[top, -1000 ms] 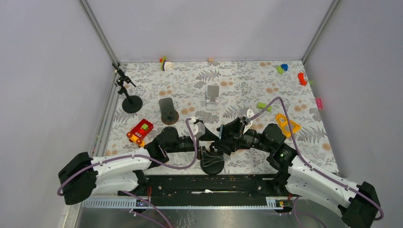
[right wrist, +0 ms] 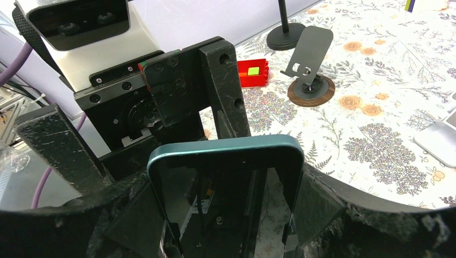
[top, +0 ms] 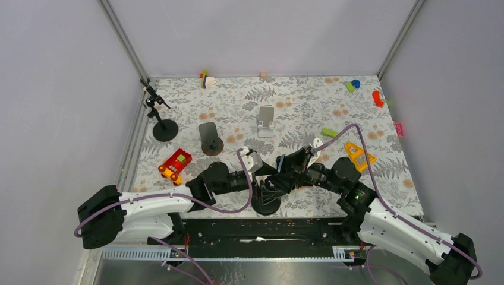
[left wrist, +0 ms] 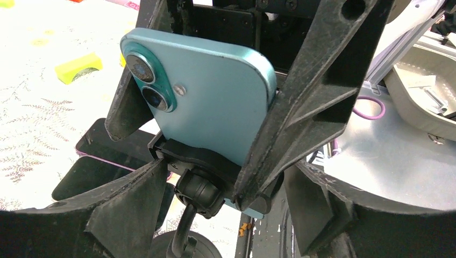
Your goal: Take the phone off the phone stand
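In the left wrist view the teal phone (left wrist: 209, 91), camera side facing me, stands tilted with its lower part in the black clamp of the phone stand (left wrist: 199, 156). My right gripper reaches from above, one finger along each side of the phone. My left gripper has its fingers on both sides of the clamp, close to its ends. Whether either pair presses firmly cannot be seen. The right wrist view shows the phone's dark screen (right wrist: 220, 193) between the right fingers. From the top, arms cover most of the stand except its base (top: 265, 208).
A dark stand on a brown base (top: 209, 139), a white stand (top: 265, 122) and a black lamp-like stand (top: 165, 127) are farther back. A red toy truck (top: 176, 162) lies left, a yellow triangular piece (top: 358, 156) right. The table's middle back has a white stand on it.
Both wrists have shifted slightly toward the right and the table's front over the last second, staying crossed close together above the stand. The stand's base shows no clear movement.
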